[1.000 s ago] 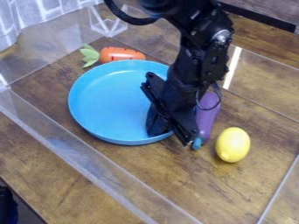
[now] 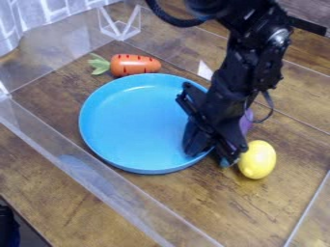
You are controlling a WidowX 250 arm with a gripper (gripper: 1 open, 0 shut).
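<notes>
A blue round plate [image 2: 129,121] takes up the centre-left of the wooden surface. My black gripper [image 2: 206,140] reaches down from the top over the plate's right side. Its tips are low and dark, and I cannot see anything held between them. A purple object [image 2: 254,121] lies behind the gripper on the right, mostly hidden. A yellow lemon-like toy [image 2: 257,160] rests just right of the gripper. An orange carrot toy [image 2: 135,64] lies behind the plate.
Clear plastic strips run along the left side and across the lower left. Bare wood [image 2: 194,212] is free at the front and far right.
Over the last second my gripper has shifted a little and turned, now covering more of the purple object. The plate sits slightly shifted; the carrot stays about where it was.
</notes>
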